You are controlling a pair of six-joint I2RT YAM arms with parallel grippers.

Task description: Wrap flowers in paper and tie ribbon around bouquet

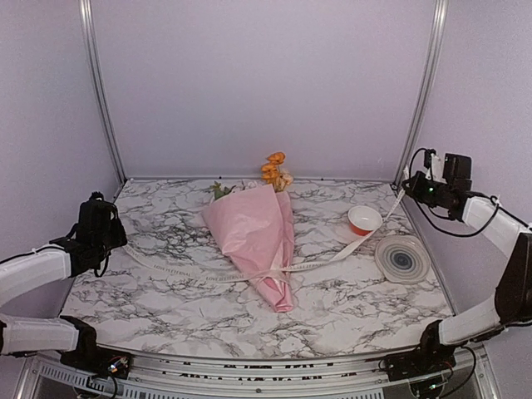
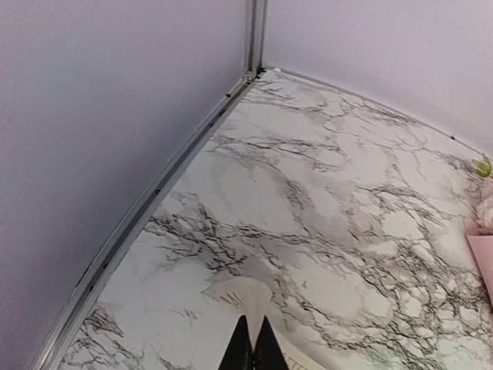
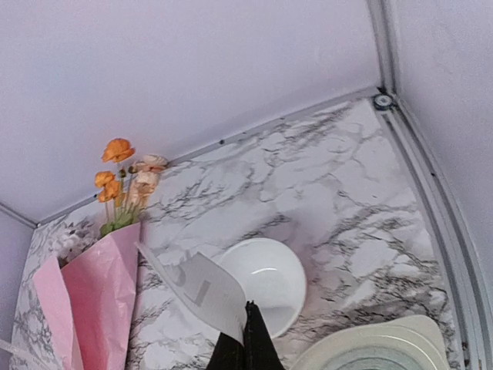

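Note:
The bouquet [image 1: 249, 224] lies in pink wrapping on the marble table, its orange and pale flowers [image 1: 275, 170] towards the back wall. A long white printed ribbon [image 1: 199, 275] crosses the narrow lower part of the wrap, and its two ends rise to my grippers. At the left side, my left gripper is shut on one ribbon end, which shows just past its fingertips. My right gripper is raised at the right side, shut on the other end, with a flap of ribbon standing out beyond it. How the ribbon passes at the bouquet's neck is too small to tell.
An orange-red bowl [image 1: 365, 219], white inside, stands on the right. Nearer the front lies a round translucent lid [image 1: 402, 259] with grey rings. Walls close the left, right and back sides; the front of the table is clear.

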